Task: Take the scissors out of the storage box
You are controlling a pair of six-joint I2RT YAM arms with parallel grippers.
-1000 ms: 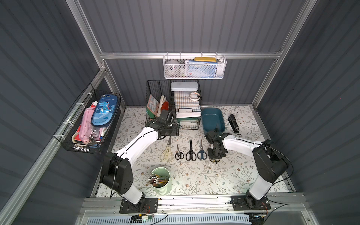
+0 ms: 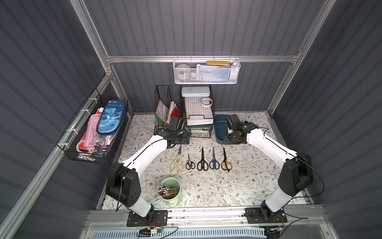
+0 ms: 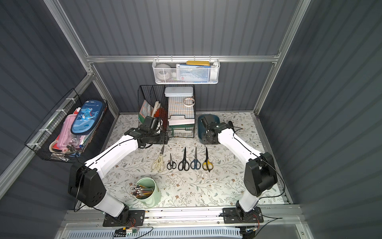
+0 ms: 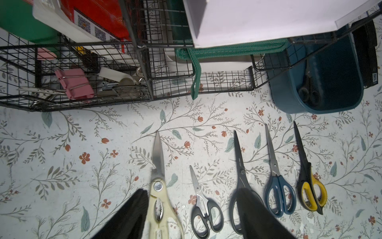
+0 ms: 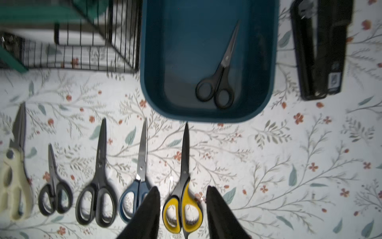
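Note:
One pair of black-handled scissors (image 5: 220, 79) lies in the teal storage box (image 5: 207, 114). Five pairs lie in a row on the patterned table: cream (image 4: 159, 191), small black (image 4: 205, 213), large black (image 4: 242, 179), blue (image 4: 274, 191) and yellow-black (image 4: 314, 195). My right gripper hangs over the front of the box, with the yellow-black pair lower down between its open fingertips in the right wrist view. My left gripper is open above the row, in front of the wire rack, holding nothing visible.
A wire rack (image 2: 210, 131) stands left of the box, a stapler (image 5: 334, 59) right of it. A green pen cup (image 2: 175, 197) is at the front left, a black hanging basket (image 2: 83, 157) on the left wall. The table's front middle is clear.
My right arm has risen and moved back over the teal box, uncovering the yellow-black scissors at the end of the row. The left arm looks unchanged.

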